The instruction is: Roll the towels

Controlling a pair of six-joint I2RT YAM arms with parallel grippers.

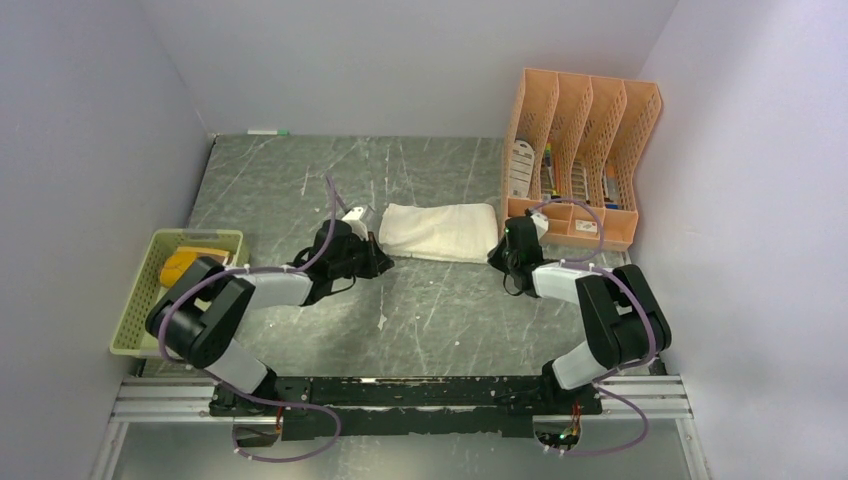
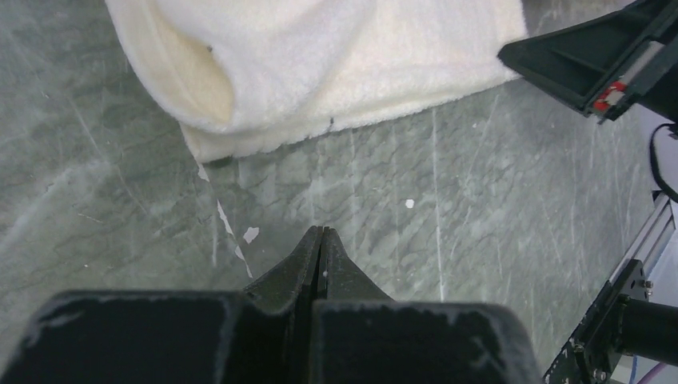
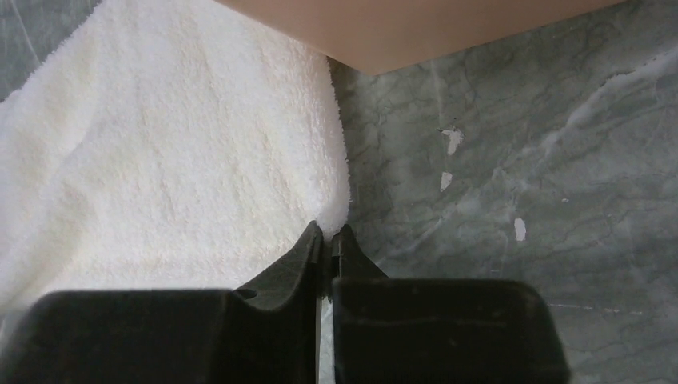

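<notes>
A white towel point(image 1: 438, 230) lies folded on the grey marbled table, its left end creased over in the left wrist view point(image 2: 272, 72). My left gripper point(image 1: 380, 260) is shut just below the towel's left end; in the left wrist view its fingertips point(image 2: 312, 256) are over bare table, with no towel visible between them. My right gripper point(image 1: 494, 258) is shut at the towel's lower right corner; in the right wrist view the towel's edge point(image 3: 331, 192) runs into its closed fingertips.
An orange organizer point(image 1: 625, 150) with pens and other items stands at the right, close against the towel. A green basket point(image 1: 130, 310) with a yellow object sits at the left. The table in front of and behind the towel is clear.
</notes>
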